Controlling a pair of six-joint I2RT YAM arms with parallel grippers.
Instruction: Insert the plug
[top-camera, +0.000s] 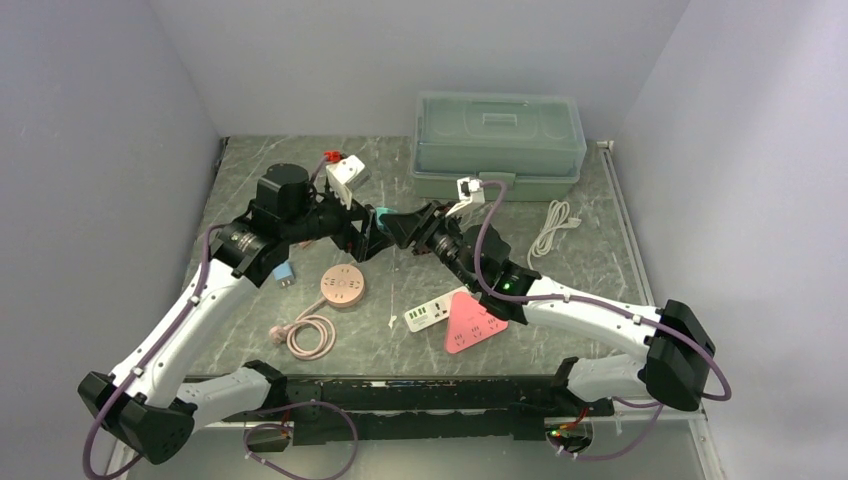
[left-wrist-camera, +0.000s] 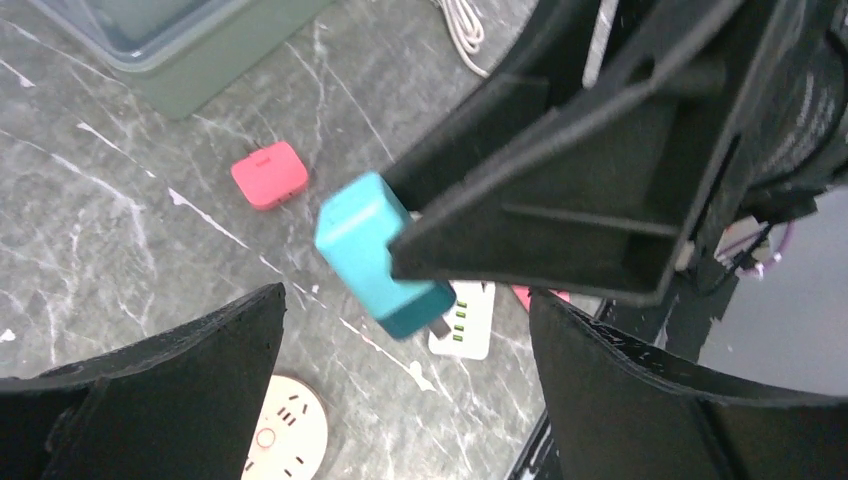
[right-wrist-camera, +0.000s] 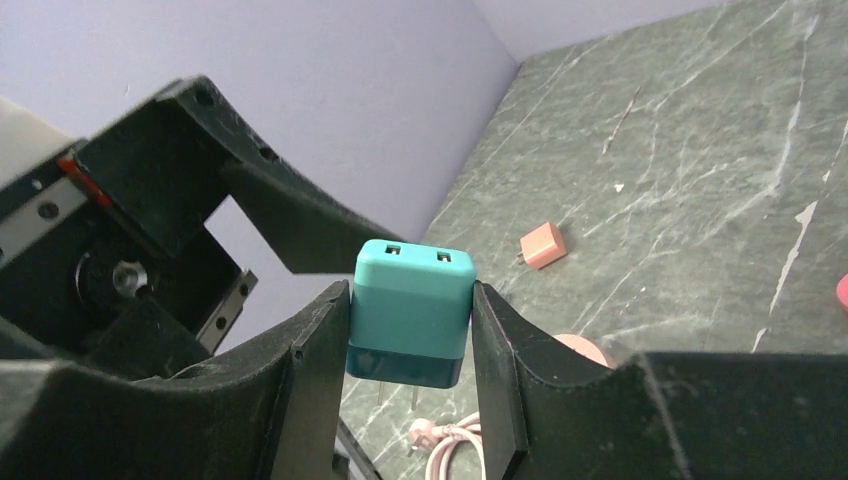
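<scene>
The teal plug (right-wrist-camera: 412, 315) is held up off the table by my right gripper, which is shut on its sides. Thin metal prongs show below it, and two slots face up. In the left wrist view the same plug (left-wrist-camera: 372, 245) lies between the spread fingers of my left gripper, with a clear gap on either side. From the top the two grippers meet near the table's middle, partly covering the plug (top-camera: 383, 216). Below them sit a round pink socket (top-camera: 343, 285), a white power strip (top-camera: 430, 312) and a pink triangular socket (top-camera: 472, 324).
A lidded green box (top-camera: 497, 140) fills the back right, with a white cable (top-camera: 550, 228) beside it. On the left lie a blue plug (top-camera: 283, 272) and a coiled pink cord (top-camera: 314, 338). A small red block (left-wrist-camera: 270, 175) rests on bare marble.
</scene>
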